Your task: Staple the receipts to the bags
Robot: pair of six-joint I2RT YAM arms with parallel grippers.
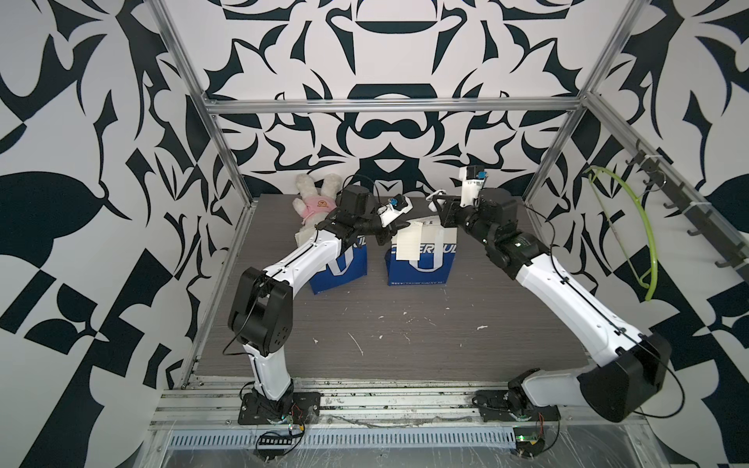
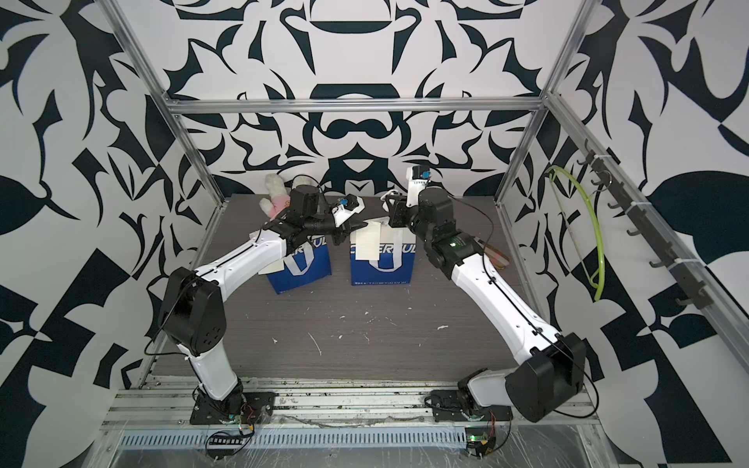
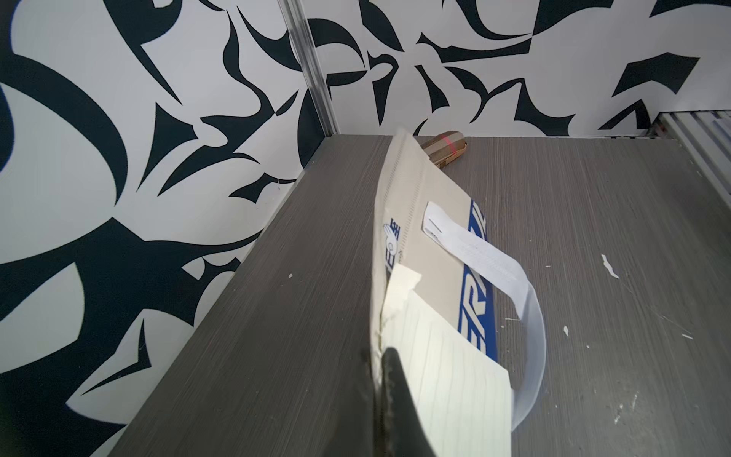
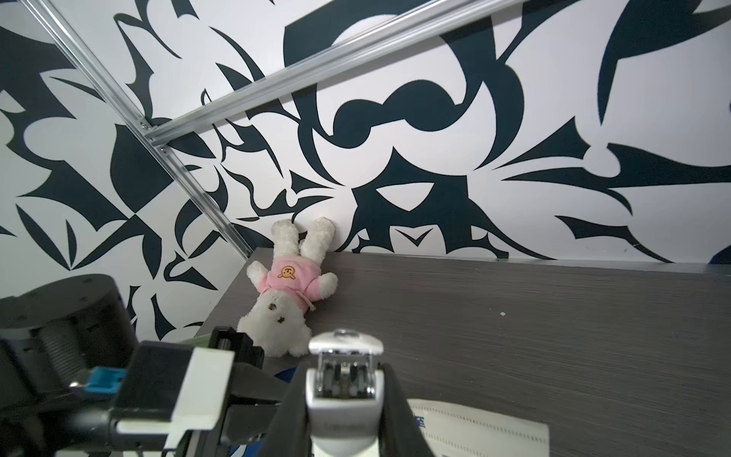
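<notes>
A blue and cream bag [image 1: 419, 275] stands mid-table, with a pale lined receipt [image 1: 407, 245] hanging over its front near the top left corner. My left gripper is shut on the bag's top edge and the receipt together. In the left wrist view, the receipt's upper corner [image 3: 402, 283] lies against the cream panel. The silver-white stapler [image 4: 345, 403] is clamped in my right gripper [image 1: 441, 204], raised just above and behind the bag's top edge, apart from the paper. Whether a staple is in the receipt cannot be told.
Left of this bag stands a second blue bag [image 1: 345, 269], partly behind my left arm. A white plush toy in pink [image 4: 293, 282] lies at the back left. A brown object [image 2: 497, 257] rests at the right. The table's front [image 1: 405, 335] holds only small paper scraps.
</notes>
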